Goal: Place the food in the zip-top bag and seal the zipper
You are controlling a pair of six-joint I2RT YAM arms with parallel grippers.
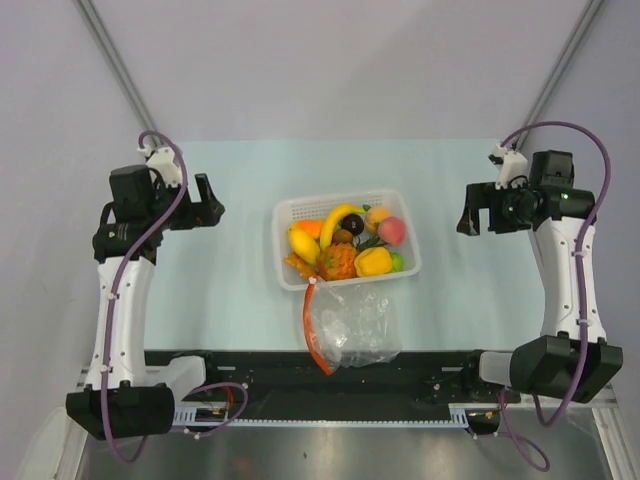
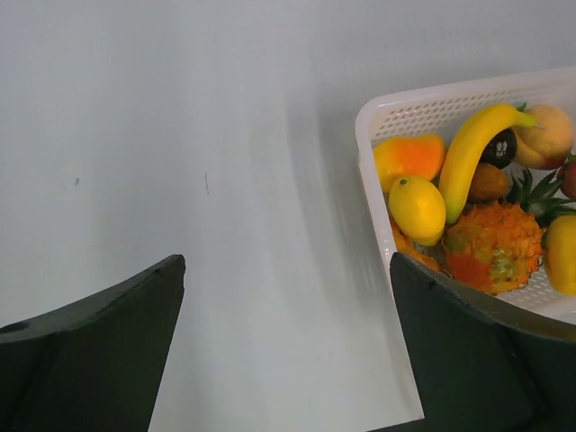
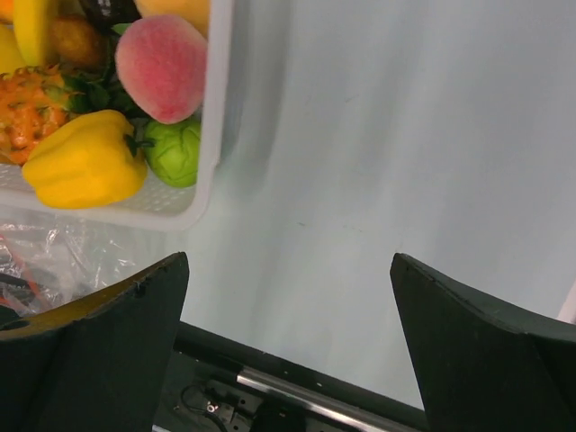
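A white plastic basket [image 1: 283,250] holds the food: banana [image 2: 472,153], lemon [image 2: 416,209], orange spiky fruit [image 2: 493,247], yellow pepper [image 3: 85,162], peach [image 3: 162,67], green round vegetable [image 3: 173,153] and others. The clear zip top bag [image 1: 355,325], with an orange zipper, lies flat in front of the basket at the table's front edge. My left gripper [image 1: 207,200] hangs open and empty over the table left of the basket. My right gripper [image 1: 472,208] is likewise open and empty, to the basket's right.
The pale table [image 1: 205,300] is bare on both sides of the basket and behind it. A dark edge with a metal rail [image 3: 315,400] runs along the front, and the bag reaches over that edge.
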